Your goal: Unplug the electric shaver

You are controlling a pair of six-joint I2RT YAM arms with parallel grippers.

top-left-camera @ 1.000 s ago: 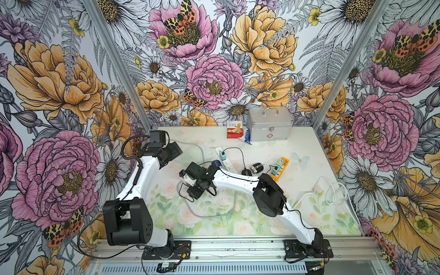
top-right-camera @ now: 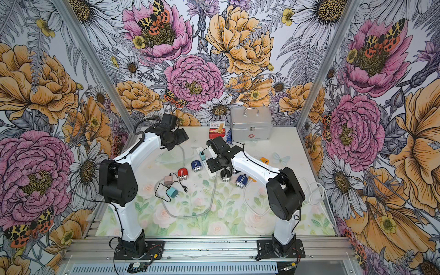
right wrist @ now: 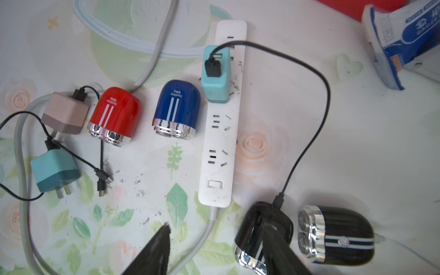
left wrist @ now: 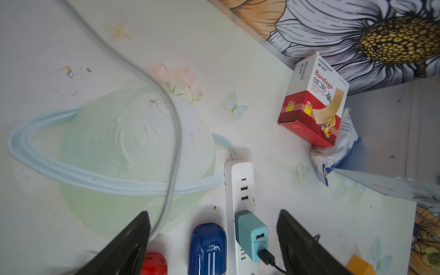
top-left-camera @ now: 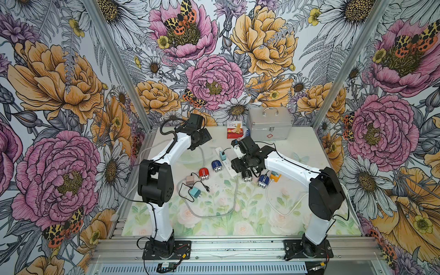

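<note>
A teal adapter (right wrist: pixel 215 84) sits plugged into the white power strip (right wrist: pixel 220 137). From its black plug (right wrist: pixel 212 68) a black cable runs to a glossy black shaver (right wrist: pixel 265 229), partly covered by a right finger in the right wrist view. My right gripper hovers over the strip's switch end and this shaver, its fingers apart and empty. Farther back on the left, my left gripper is open with nothing between its fingers; the teal adapter (left wrist: pixel 252 233) shows near its right finger (left wrist: pixel 298 243).
Red (right wrist: pixel 114 114) and blue (right wrist: pixel 177 110) shavers lie left of the strip, with loose pink (right wrist: pixel 65 113) and teal (right wrist: pixel 55 169) adapters. Another black shaver (right wrist: pixel 341 236) and a blue one (top-left-camera: pixel 263 181) lie rightward. A bandage box (top-left-camera: pixel 234 129) and metal case (top-left-camera: pixel 269 124) stand behind.
The right arm has swung back and rightward from the loose adapters to the power strip. My left arm has moved back and to the right. The teal adapter on the strip has not visibly moved.
</note>
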